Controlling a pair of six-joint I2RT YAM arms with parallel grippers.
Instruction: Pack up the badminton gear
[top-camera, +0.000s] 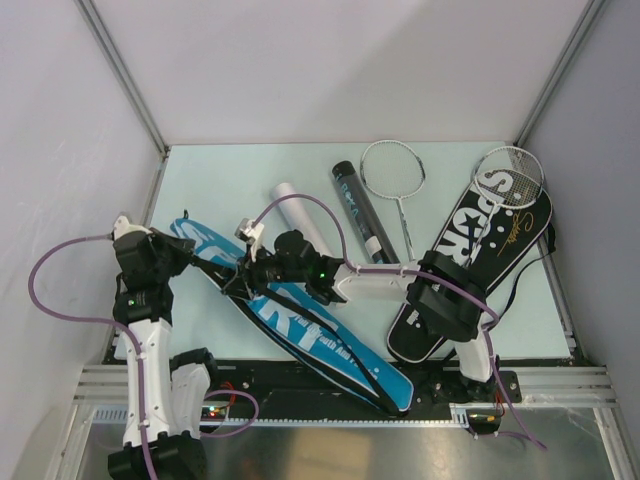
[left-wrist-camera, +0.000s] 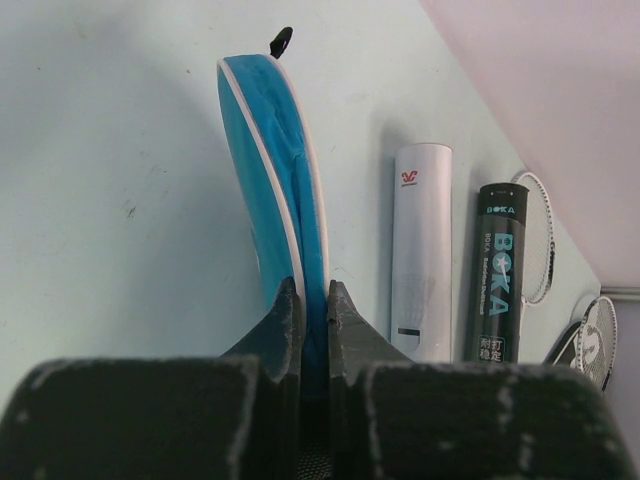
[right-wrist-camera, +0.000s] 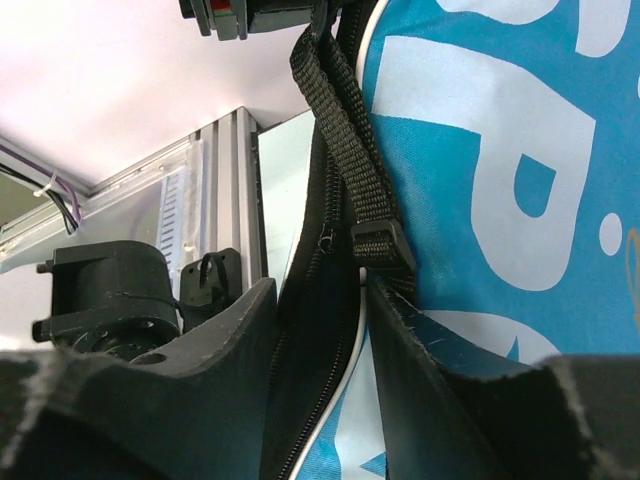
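The blue racket bag (top-camera: 340, 360) lies diagonally across the front left of the table, its black zip edge and strap along it. My left gripper is shut on the bag's narrow upper end, seen as blue fabric with white piping. My right gripper is over the bag's zip edge beside the strap buckle (right-wrist-camera: 380, 243), its fingers open around that edge. A white tube (left-wrist-camera: 422, 250) and a black BOKA tube (left-wrist-camera: 500, 270) lie to the bag's right.
A racket (top-camera: 401, 210) lies at the back; another racket (top-camera: 486, 220) rests on a black bag (top-camera: 525, 225) at the right. The back left of the table is clear. The blue bag overhangs the front edge.
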